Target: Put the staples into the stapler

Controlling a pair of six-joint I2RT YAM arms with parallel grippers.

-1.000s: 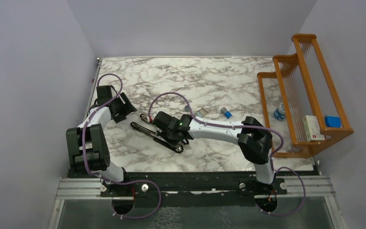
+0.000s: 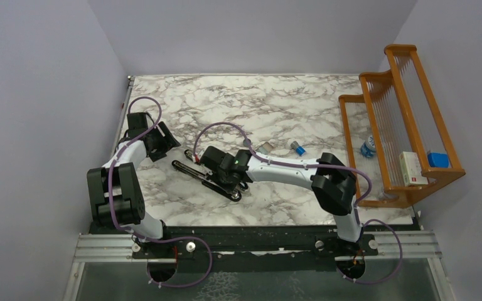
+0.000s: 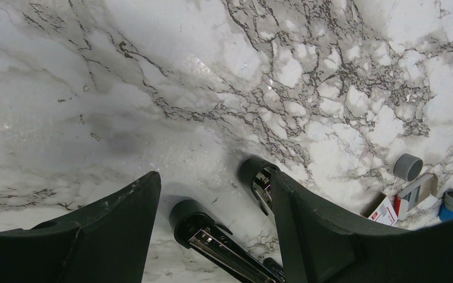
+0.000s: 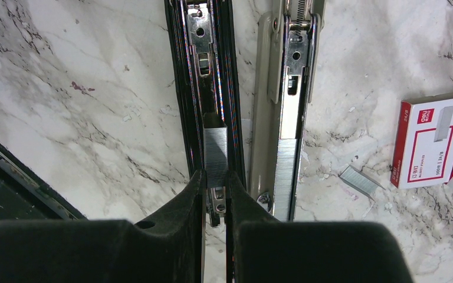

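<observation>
In the right wrist view, the black stapler (image 4: 236,118) lies opened lengthwise with its metal channel showing. A grey strip of staples (image 4: 216,147) is over that channel, its near end between the fingertips of my right gripper, which is shut on it. Whether the strip sits fully down in the channel is not clear. Beside it is a second, grey stapler (image 4: 263,127), also open, with staples (image 4: 285,171) in its channel. My left gripper is open and empty, above the table; the staplers' far ends appear low in its view.
To the right of the staplers lie a loose staple strip (image 4: 360,181) and a white-and-red staple box (image 4: 430,141). A blue-and-grey bottle (image 2: 297,148) lies farther right. A wooden shelf (image 2: 386,125) stands at the right edge; the back of the table is clear.
My right arm has shifted very slightly over the staplers. The left arm and the staplers look the same.
</observation>
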